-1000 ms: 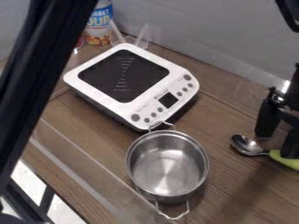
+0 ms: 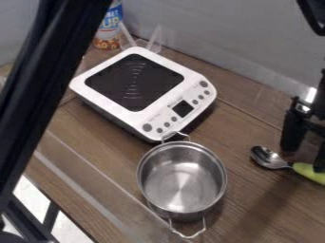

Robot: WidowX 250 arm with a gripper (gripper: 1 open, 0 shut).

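The black gripper (image 2: 302,133) is at the right edge, partly out of frame, its fingers pointing down just above a metal spoon (image 2: 267,158) with a green handle (image 2: 309,173). Whether it is open or shut is unclear. A steel pot (image 2: 181,178) with two wire handles sits on the wooden counter in the lower middle. Behind it is a white induction cooker (image 2: 146,95) with a dark top and buttons.
A can-like container (image 2: 106,24) stands at the back left near clear plastic items. Grey walls (image 2: 229,38) bound the counter (image 2: 248,214) behind. A dark robot arm crosses the left side. Bare wood surrounds the pot.
The gripper has shifted very slightly near the spoon's handle; the pot, cooker and spoon have not moved.
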